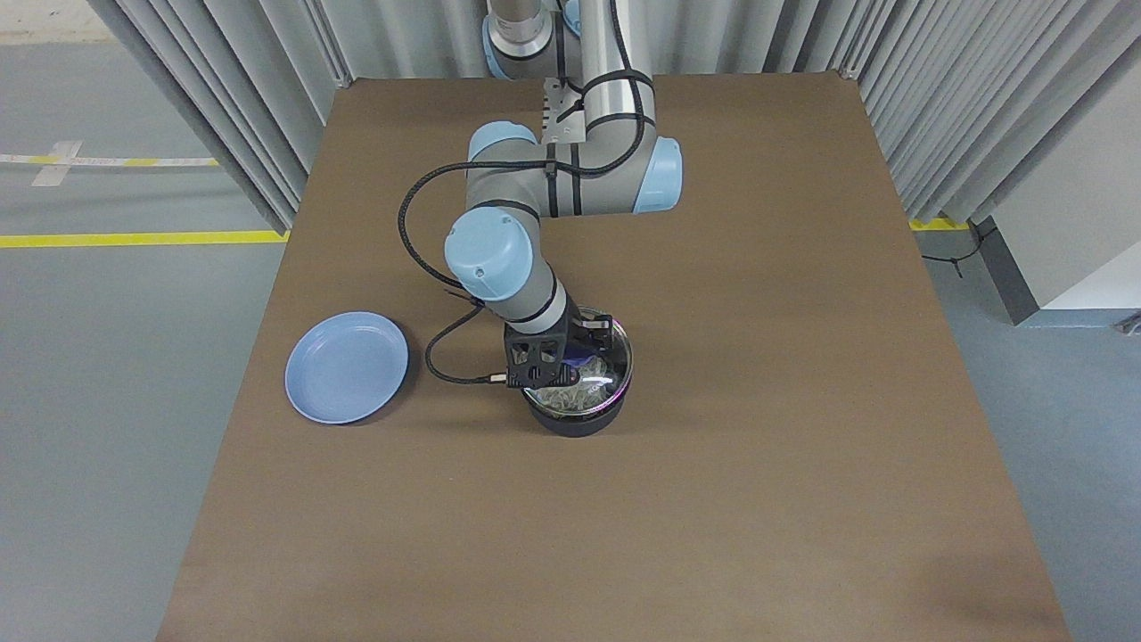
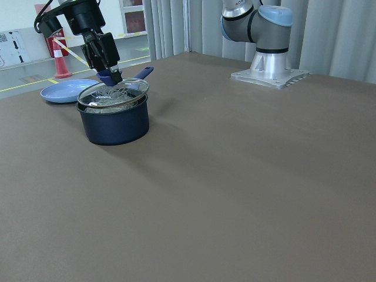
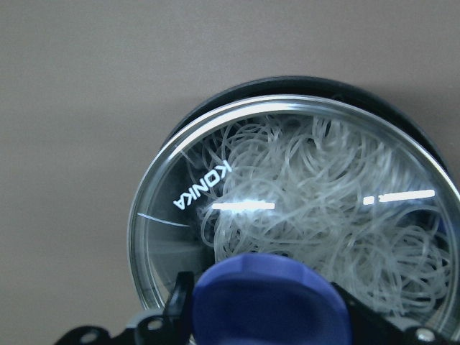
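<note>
My gripper [image 2: 108,70] is shut on the blue knob [image 3: 269,305] of a glass lid [image 3: 154,223], held just over a dark pot [image 2: 114,129] of pale noodles [image 3: 323,180]. The lid covers most of the pot; in the wrist view it sits slightly off centre, with some dark rim showing behind it. It does not rest on the rim. The pot's blue handle [image 2: 145,73] points away toward the back, hidden by the arm in the front view.
A blue plate [image 1: 344,367] lies left of the pot on the brown table [image 1: 802,460]. The table is bare to the right and in front. A robot base [image 2: 270,74] stands at the back.
</note>
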